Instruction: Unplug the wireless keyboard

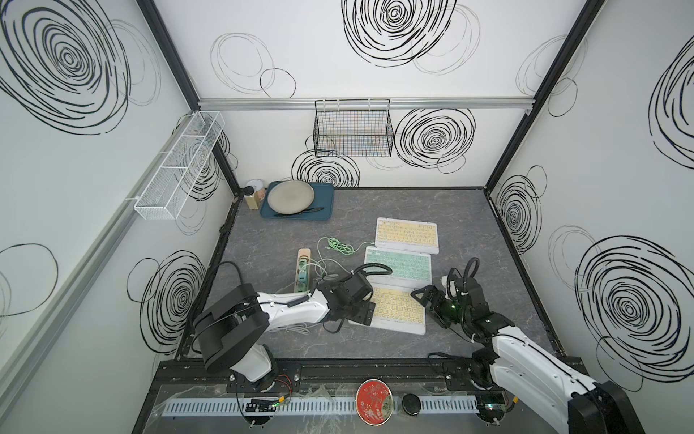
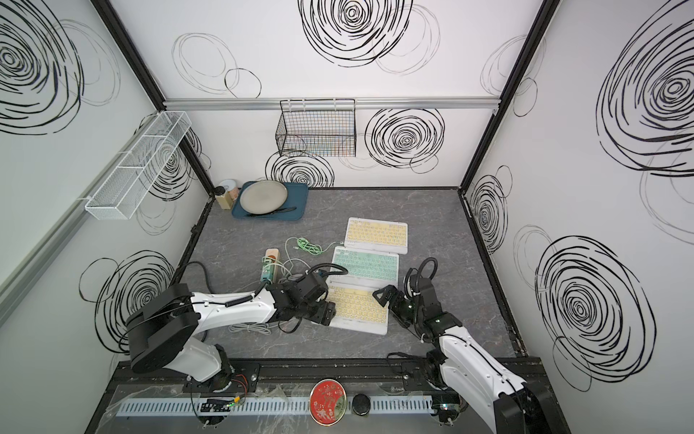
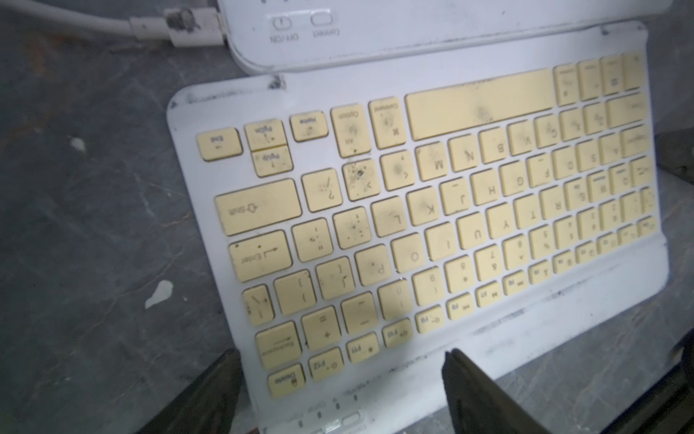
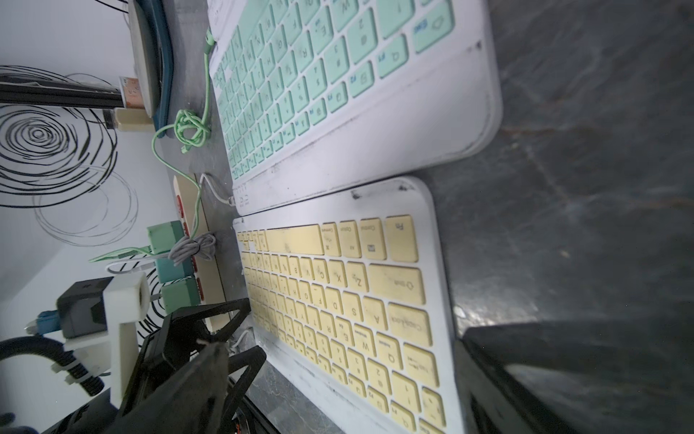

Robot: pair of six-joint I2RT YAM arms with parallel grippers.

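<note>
Three keyboards lie in a column on the table: a near yellow-keyed one (image 3: 448,238), a teal-keyed one (image 1: 399,266) and a far yellow-keyed one (image 1: 407,233). A white cable plug (image 3: 195,27) sits in the teal keyboard's left side. The green cable (image 1: 339,246) leads to the far keyboard's left edge. My left gripper is above the near keyboard's left end, its fingers apart with nothing gripped. At the right end of that keyboard, my right gripper stands open, fingers astride the edge. No plug shows on the visible part of the near keyboard.
A power strip (image 1: 302,271) with plugs and tangled cables lies left of the keyboards. Grey cable (image 2: 249,328) lies beneath the left arm. A blue tray (image 1: 324,201) with a plate is at the back left. The table's right side is clear.
</note>
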